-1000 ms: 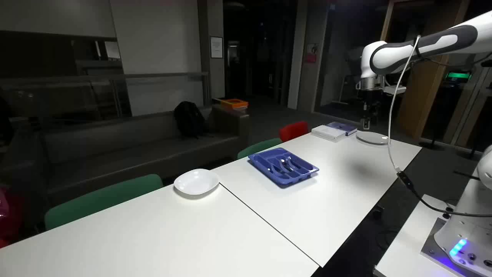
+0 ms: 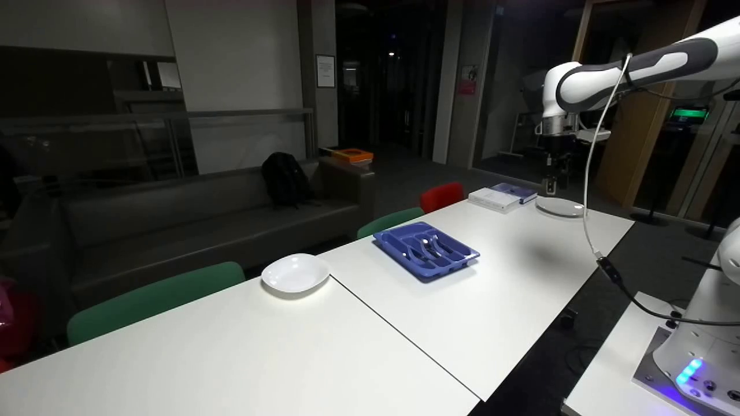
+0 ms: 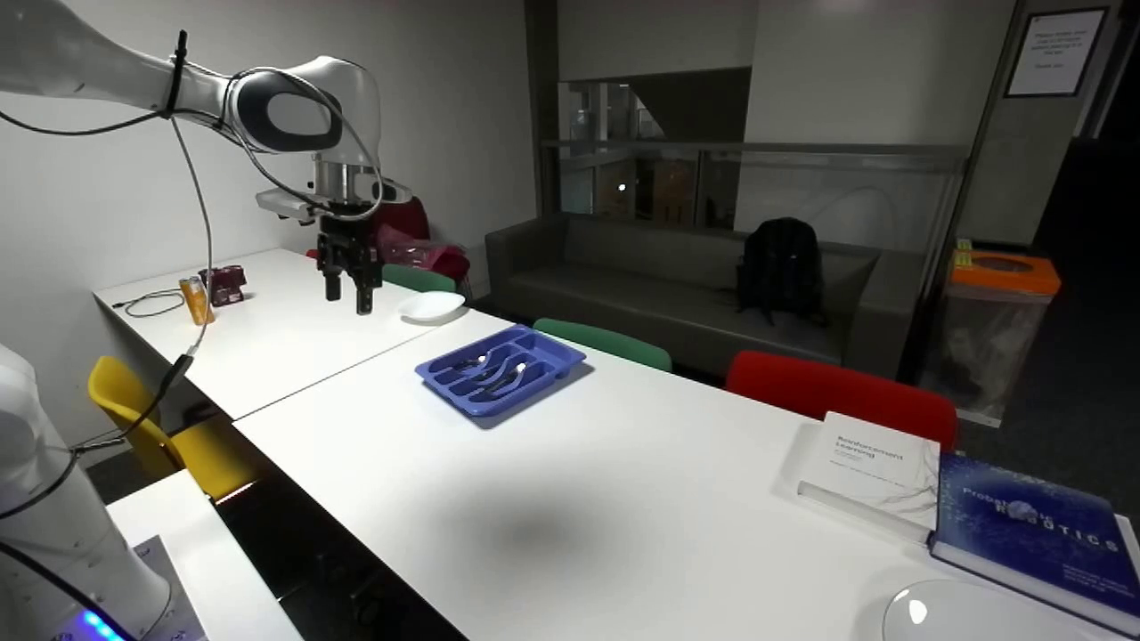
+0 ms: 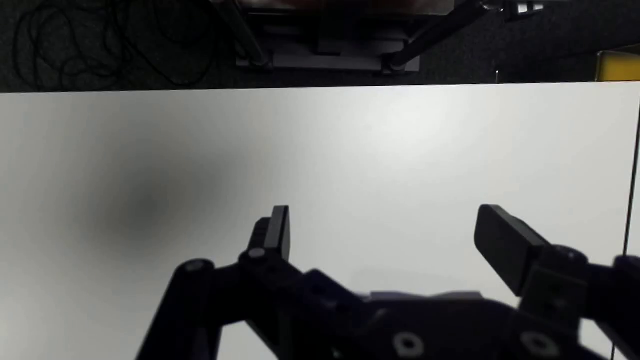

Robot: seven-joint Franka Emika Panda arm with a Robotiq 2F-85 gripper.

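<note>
My gripper [image 3: 349, 296] hangs high above the white table, fingers pointing down. Its two fingers stand wide apart in the wrist view, so the gripper is open, with only bare tabletop between them. A blue cutlery tray [image 2: 449, 266] with several utensils in its compartments lies around the middle of the table. The white bowl [image 2: 296, 273] rests empty near the far edge, close to the seam between the tables. A pale plate [image 2: 560, 207] lies at one end, beside the books; only part of this plate [image 3: 967, 618] shows in the second exterior view.
A white book [image 3: 872, 468] and a blue book [image 3: 1037, 531] lie side by side near the plate. An orange can [image 3: 197, 300] and a dark red object [image 3: 223, 285] stand at the opposite end. Chairs line the table. Much of the tabletop in front of the tray is clear.
</note>
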